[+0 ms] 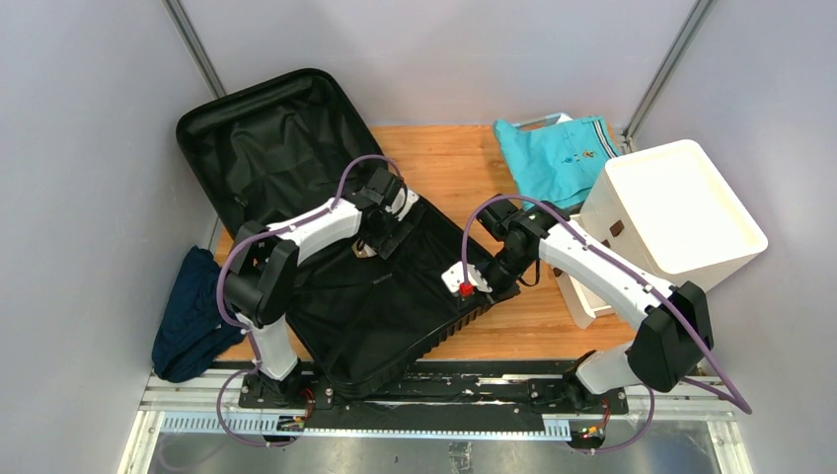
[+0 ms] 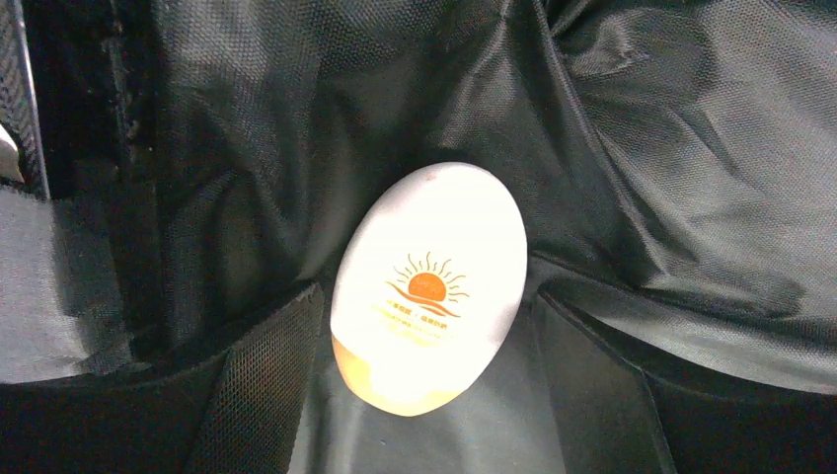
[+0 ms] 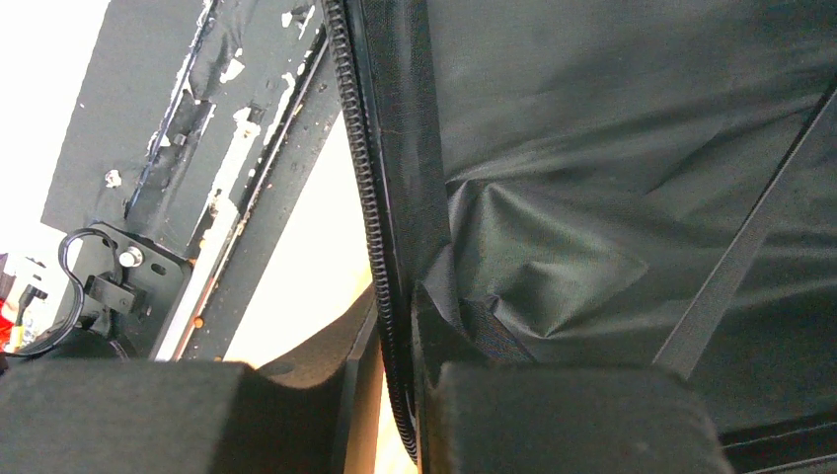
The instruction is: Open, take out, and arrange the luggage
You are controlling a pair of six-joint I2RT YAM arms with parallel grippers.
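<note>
The black suitcase (image 1: 375, 316) lies open, lid raised at the back left. In the left wrist view a white oval object (image 2: 428, 286) with an orange sun print lies on its lining, between the fingers of my left gripper, which stand apart on either side of it. From above, that gripper largely hides the object. My right gripper is shut on the suitcase's zippered rim (image 3: 375, 197) at the right side.
A white drawer box (image 1: 681, 207) with an open drawer stands at the right. Turquoise cloth (image 1: 548, 158) lies at the back right, dark blue cloth (image 1: 192, 316) at the left. Bare table shows at the back middle.
</note>
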